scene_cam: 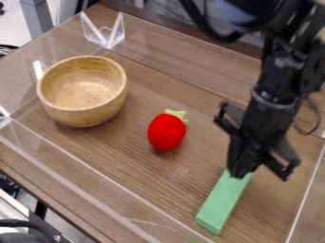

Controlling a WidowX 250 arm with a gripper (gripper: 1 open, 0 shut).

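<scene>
My black gripper (242, 156) hangs low on the right, its tip at the upper end of a green bar (223, 204), partly covering that end; it looks shut, blurred by motion, and I cannot see anything held. The green bar lies on the wooden table (89, 180) toward the front right. A red tomato-like object (166, 133) with a green top lies left of my gripper, apart from it.
A wooden bowl (82, 85) stands at the left. A clear plastic piece (102, 30) is at the back left. The front left and back middle of the table are free.
</scene>
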